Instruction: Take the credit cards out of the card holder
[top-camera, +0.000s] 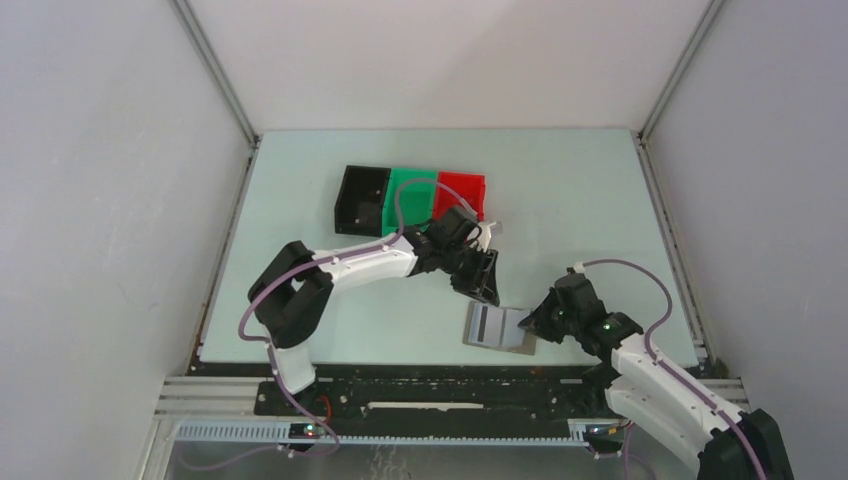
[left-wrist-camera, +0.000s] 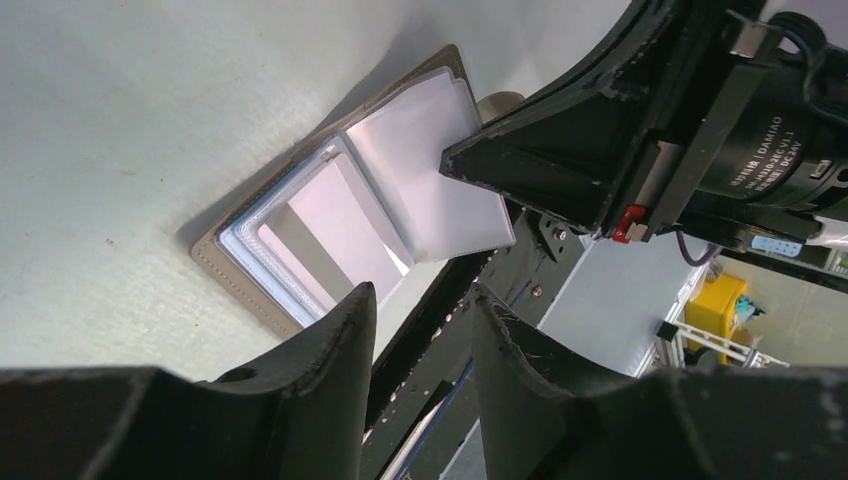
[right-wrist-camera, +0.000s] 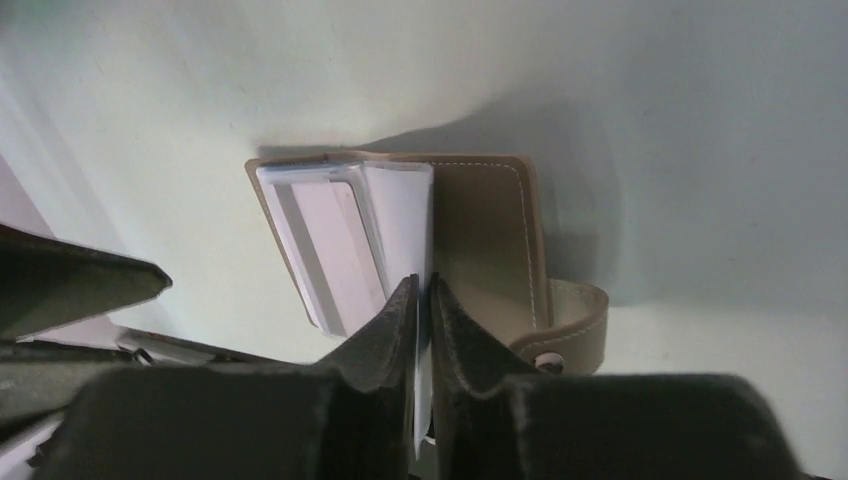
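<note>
A tan card holder (top-camera: 485, 325) lies at the table's front right, its clear sleeves holding pale cards (left-wrist-camera: 335, 230). My left gripper (top-camera: 482, 290) hangs just beyond its upper left, open and empty, fingertips (left-wrist-camera: 355, 310) pointing at the sleeves. My right gripper (top-camera: 530, 325) is at the holder's right side. In the right wrist view its fingertips (right-wrist-camera: 450, 320) close in around the raised edge of a white sleeve page (right-wrist-camera: 400, 200); whether they grip it is unclear. The brown backing (right-wrist-camera: 485, 230) shows beside that page.
Black, green and red bins (top-camera: 362, 200) stand at the back centre, partly behind the left arm. The table's front edge (top-camera: 400, 364) runs close below the holder. The back right of the table (top-camera: 570, 190) is clear.
</note>
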